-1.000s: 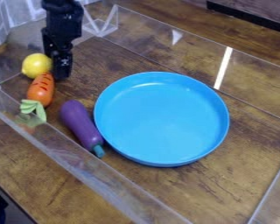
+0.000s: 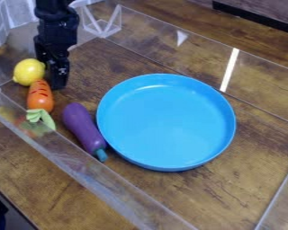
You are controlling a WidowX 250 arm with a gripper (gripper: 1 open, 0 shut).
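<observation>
My black gripper [image 2: 50,67] reaches down from the top left, low beside a yellow lemon-like toy [image 2: 29,72]; its dark fingers are small and blurred, and whether they touch the lemon is unclear. An orange toy carrot [image 2: 40,97] with a pale green top lies just below the lemon. A purple eggplant [image 2: 83,128] lies to its right, beside a large blue round plate [image 2: 166,121].
Clear plastic walls border the wooden work surface [image 2: 219,67], along the left and right. The surface right of and behind the plate is bare.
The gripper has shifted slightly, and the lemon and carrot have been nudged; the eggplant and plate look essentially where they were.
</observation>
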